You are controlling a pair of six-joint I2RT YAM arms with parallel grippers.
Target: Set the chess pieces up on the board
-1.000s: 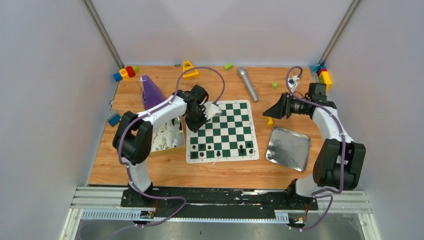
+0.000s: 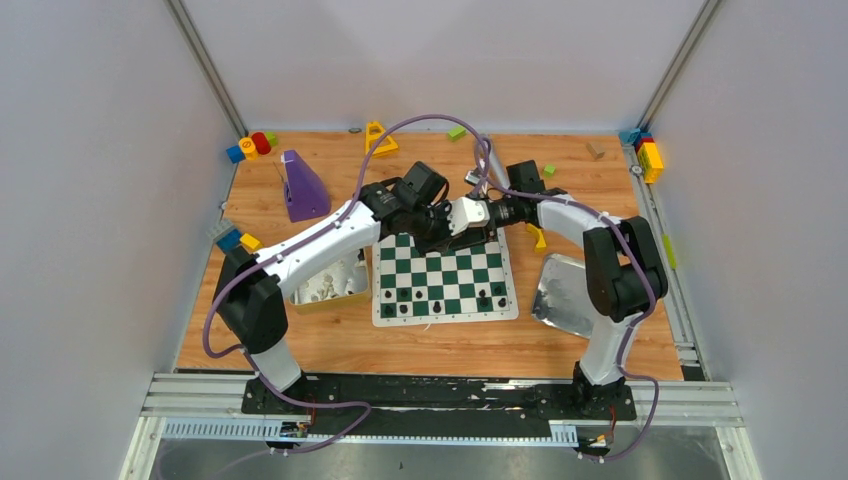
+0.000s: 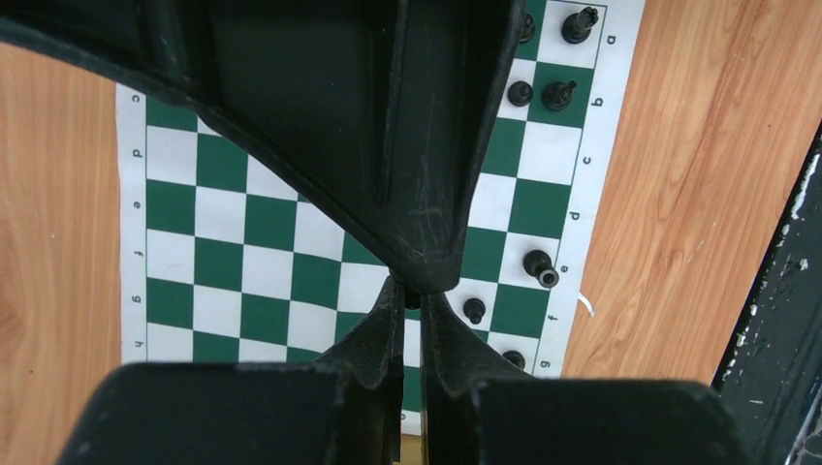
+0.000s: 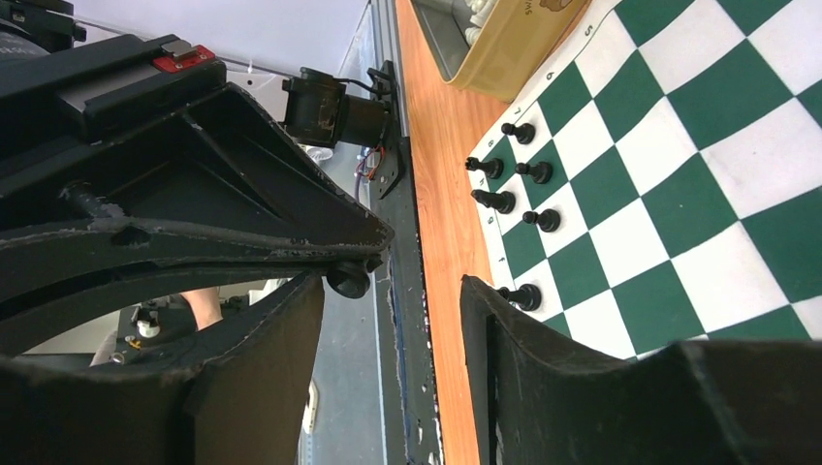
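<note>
My left gripper is shut on a small black chess piece, whose round base sticks out from the left fingertips in the right wrist view. The piece's shape is mostly hidden. My right gripper is open and faces the left one, the piece's base close to one of its fingers; whether they touch I cannot tell. Both grippers meet above the upper part of the green-and-white board. Several black pieces stand along its near edge, among them a tall one and a pawn.
A box of white pieces stands left of the board. To the right lies a metal tray. A purple wedge, a yellow triangle and coloured blocks sit farther back. The front table strip is clear.
From the right side, my right arm has swung left over the board to meet the left gripper. The left gripper has moved right and slightly back. The standing pieces have stayed put.
</note>
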